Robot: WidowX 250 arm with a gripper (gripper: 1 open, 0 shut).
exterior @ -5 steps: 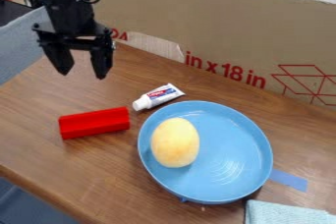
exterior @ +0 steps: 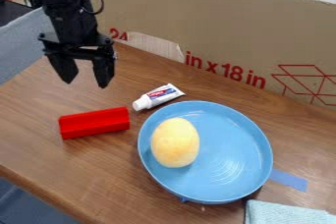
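My black gripper [exterior: 84, 69] hangs open over the table at the upper left, with nothing between its fingers. Below it lies a red block [exterior: 93, 123]. To the right of that is a white toothpaste tube [exterior: 157, 96] with blue and red print. A blue plate [exterior: 233, 153] holds a pale yellow oval object [exterior: 175, 142] on its left part.
A cardboard wall [exterior: 223, 27] runs along the back of the wooden table [exterior: 66, 174]. A light blue cloth [exterior: 288, 215] lies at the front right. The table's front edge drops away at the lower left. Bare wood surrounds the red block.
My gripper has shifted very slightly and sits a little lower than about a second ago. The objects on the table have not moved.
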